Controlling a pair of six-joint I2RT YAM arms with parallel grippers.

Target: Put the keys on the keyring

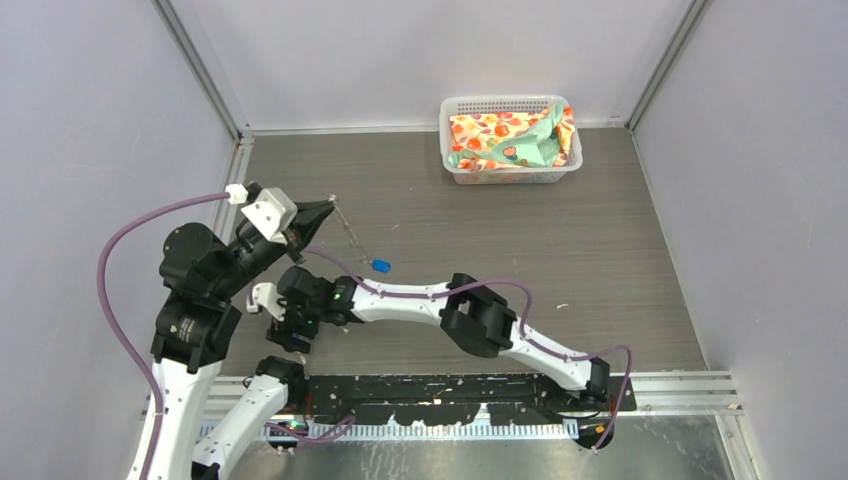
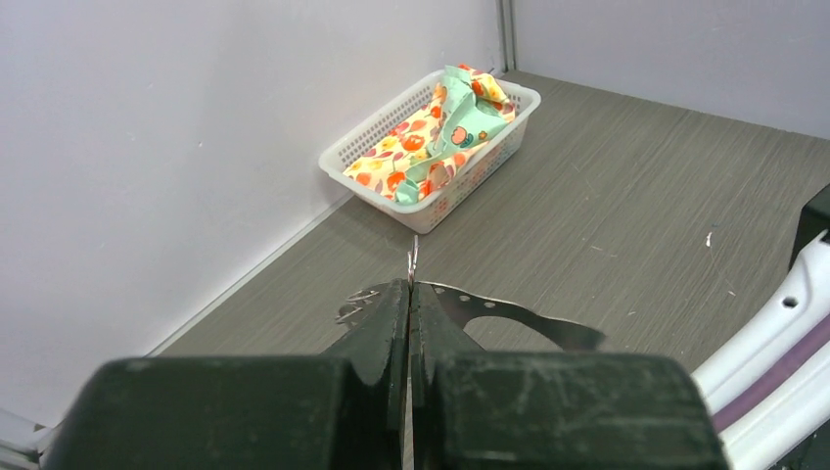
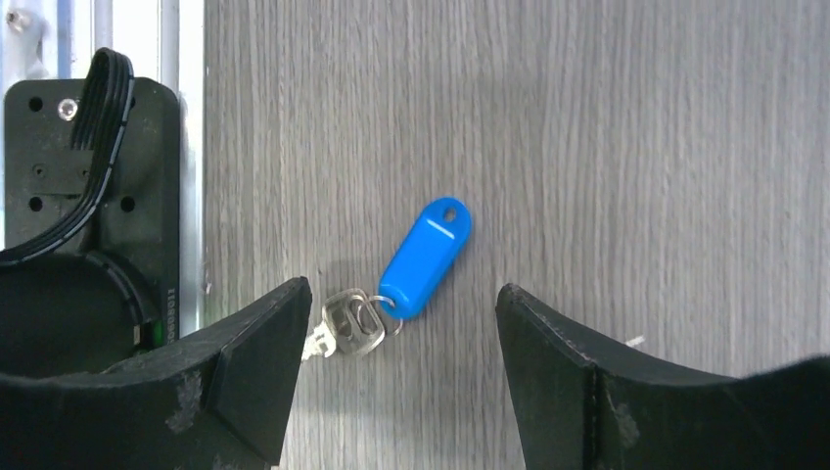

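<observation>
My left gripper (image 1: pixel 326 206) is shut on a metal ring (image 2: pixel 413 257), with a thin dangling piece and a blue tag (image 1: pixel 380 265) below it in the top view; in the left wrist view a blurred dark metal piece (image 2: pixel 524 318) hangs behind the fingertips. My right gripper is low at the left of the floor, part open over a blue tag (image 3: pixel 423 257) with a silver key (image 3: pixel 353 326) on a small ring, lying on the wood between its fingers.
A white basket (image 1: pixel 510 175) with patterned cloth stands at the back right. The right arm lies across the front middle. A black fixture (image 3: pixel 93 176) borders the right gripper's view.
</observation>
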